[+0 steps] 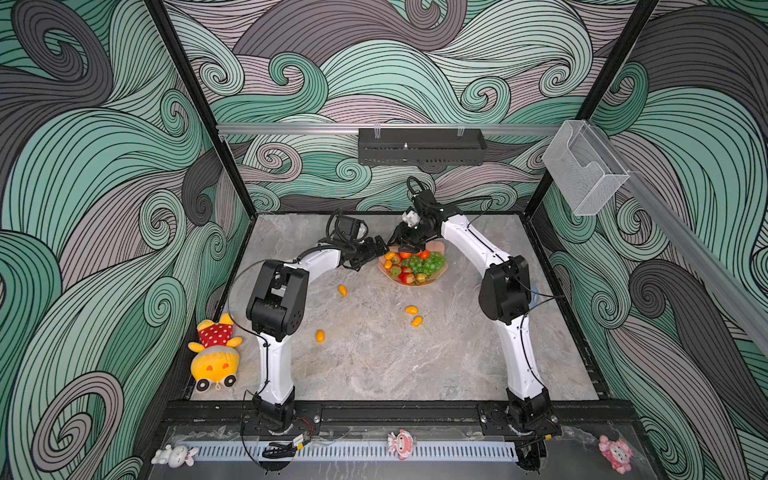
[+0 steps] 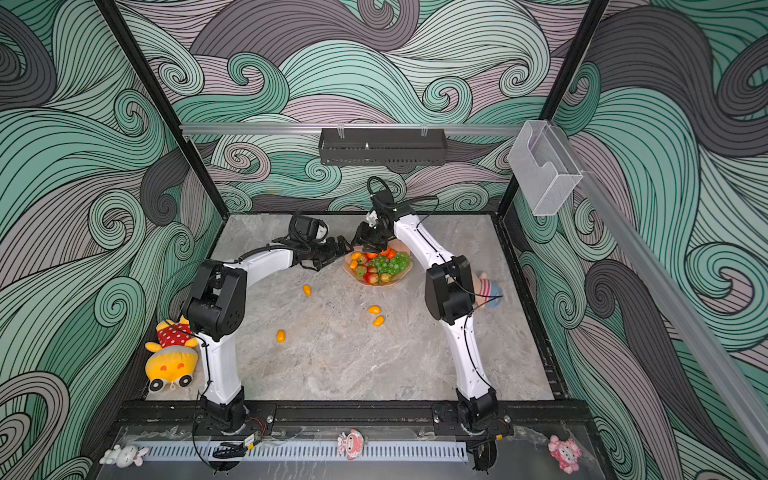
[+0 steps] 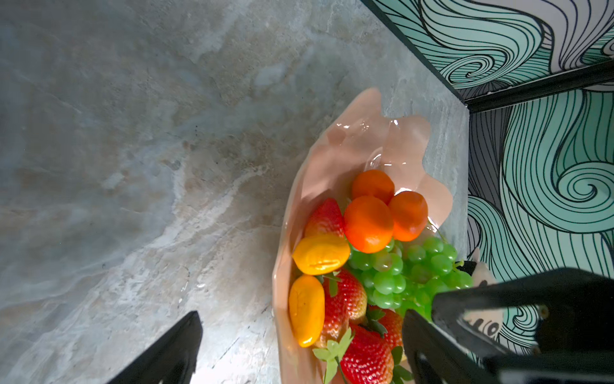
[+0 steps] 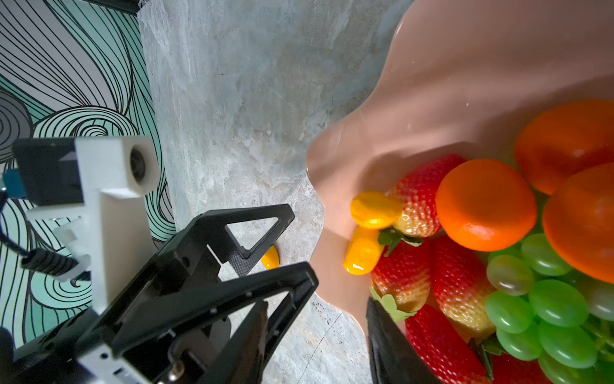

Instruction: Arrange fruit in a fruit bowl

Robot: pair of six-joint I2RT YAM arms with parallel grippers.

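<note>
The pink fruit bowl (image 4: 345,153) holds several strawberries (image 3: 364,355), three oranges (image 4: 486,204), green grapes (image 4: 537,307) and two small yellow fruits (image 3: 307,310) by its rim. My left gripper stands open at the bowl's left, nothing between its fingers. My right gripper hangs over the bowl's left back edge, fingers apart and empty. Loose yellow fruits lie on the table: one (image 1: 342,290) below my left gripper, one (image 1: 320,336) nearer the front left, two (image 1: 414,316) in front of the bowl.
A yellow plush toy (image 1: 214,360) sits at the left edge, and another toy (image 2: 488,292) is partly behind my right arm. The front middle of the table (image 1: 400,360) is clear apart from small fruits.
</note>
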